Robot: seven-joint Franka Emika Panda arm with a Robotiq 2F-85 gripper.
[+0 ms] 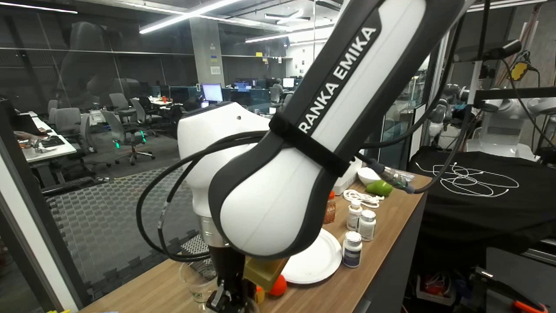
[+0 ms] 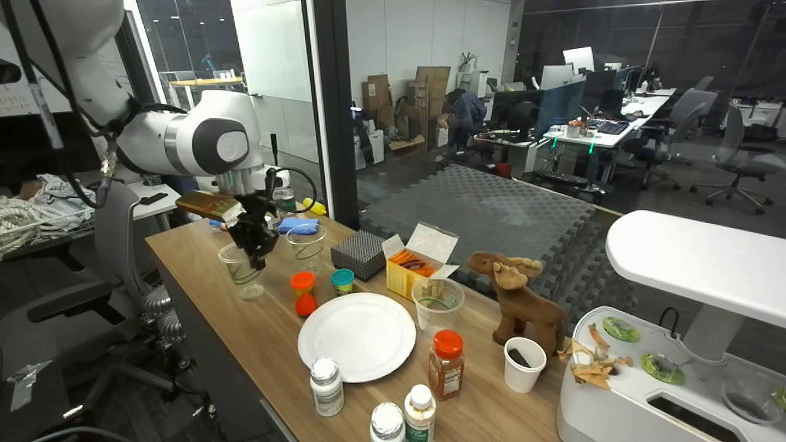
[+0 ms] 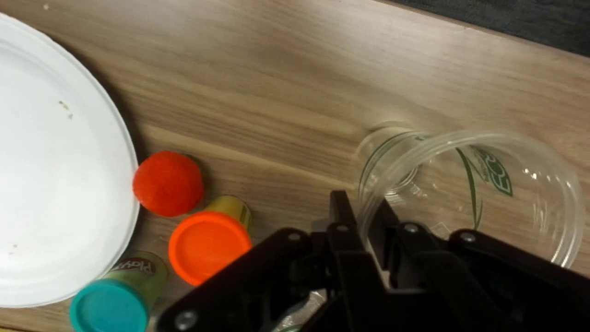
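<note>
A clear plastic cup [image 3: 489, 171] with a green print has its rim pinched between the black fingers of my gripper. One finger is inside the cup and the other outside. In exterior view 2 the held cup [image 2: 239, 274] stands close to upright below my gripper [image 2: 258, 258]; whether its base touches the table cannot be told. A second clear cup [image 2: 306, 254] stands just beyond it. In exterior view 1 the fingertips are hard to make out at the bottom edge.
An orange-lidded tub [image 3: 210, 246], a red ball [image 3: 168, 183] and a teal-lidded tub [image 3: 110, 304] sit between my gripper and the white plate [image 3: 50, 166]. Bottles [image 2: 326, 387] and a tea box [image 2: 407, 279] stand farther along. Bare wood [image 3: 265, 72] lies beside the cup.
</note>
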